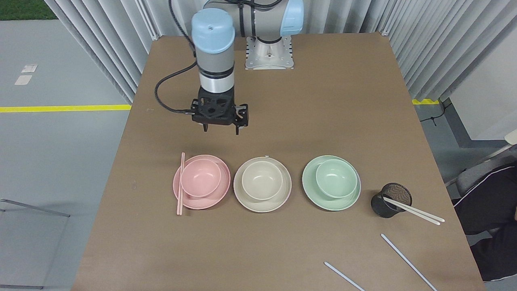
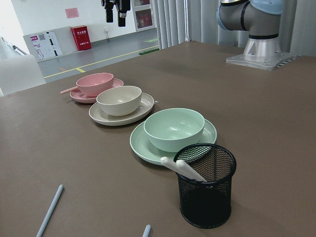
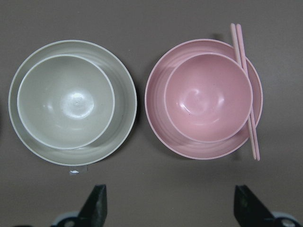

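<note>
My gripper [image 1: 221, 129] hangs high over the back left of the table, behind the plates; its two fingers stand apart with nothing between them, as the wrist view shows. A pink bowl [image 1: 200, 177] on a pink plate [image 1: 218, 195] has pink chopsticks [image 1: 180, 199] lying across its left side. Beside it are a cream bowl [image 1: 262, 179] on a cream plate [image 1: 259, 206] and a mint bowl [image 1: 335, 177] on a mint plate [image 1: 320, 199]. A black mesh cup [image 1: 383, 209] at the right holds white chopsticks [image 1: 421, 214].
Two pale sticks [image 1: 407, 261] lie apart at the front right of the table. The robot base [image 1: 269, 58] stands at the back. The back right and front left are clear. A seated person is at the right edge.
</note>
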